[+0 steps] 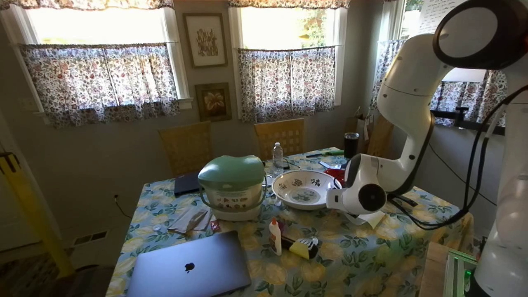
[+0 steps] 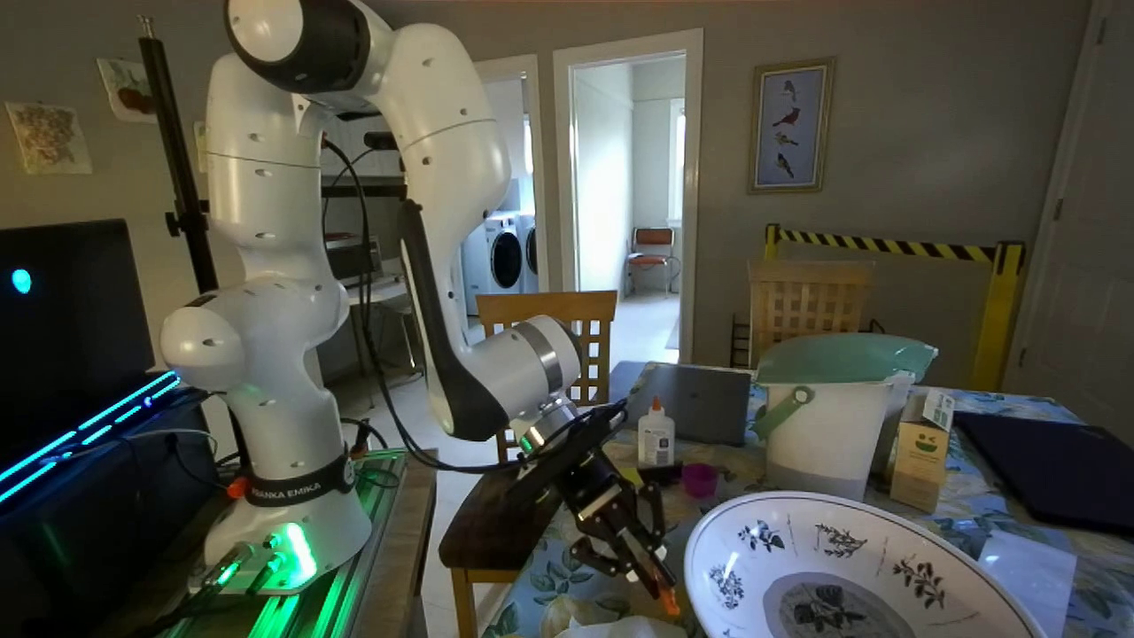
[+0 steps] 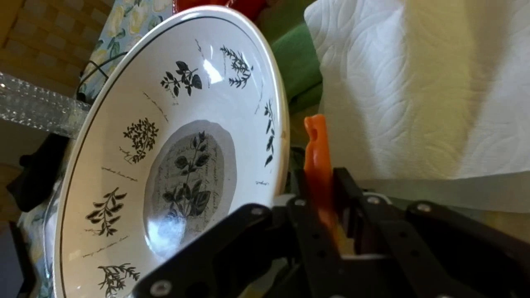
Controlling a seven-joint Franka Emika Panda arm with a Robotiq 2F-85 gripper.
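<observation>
My gripper is shut on a slim orange object. Its rounded tip, with a small hole or notch, points away from the fingers; the rest is hidden between them. In exterior view 2 the gripper slants downward with the orange end lowest, beside the near rim of a wide white bowl. The bowl has dark plant drawings and appears empty. In the wrist view the orange piece is just right of its rim, outside it; contact cannot be judged. Exterior view 1 hides the gripper behind the arm.
White paper towel lies right of the gripper. A green-lidded pail, a glue bottle, a yellow-and-black item and a laptop share the table. A clear bottle stands behind the bowl. The front right tabletop is mostly clear.
</observation>
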